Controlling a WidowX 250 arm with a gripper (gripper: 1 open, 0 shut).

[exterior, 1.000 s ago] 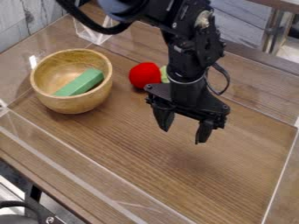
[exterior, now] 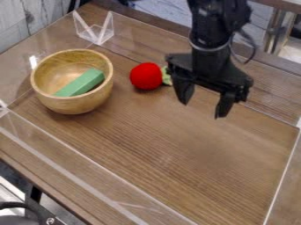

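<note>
My dark gripper (exterior: 199,104) hangs over the right middle of the wooden table (exterior: 153,167), with its fingers pointing down and spread apart; nothing shows clearly between them. Left of it lies a red round object (exterior: 146,76), and a green object (exterior: 168,77) is partly hidden behind the arm. A tan bowl (exterior: 53,88) at the left holds a long green block (exterior: 81,82).
A clear wire-like or plastic item (exterior: 94,26) stands at the back left. The table's front and right are bare. Pale edges border the table at the back right.
My arm has moved back and to the right, away from the front middle of the table. The objects appear to stay where they were.
</note>
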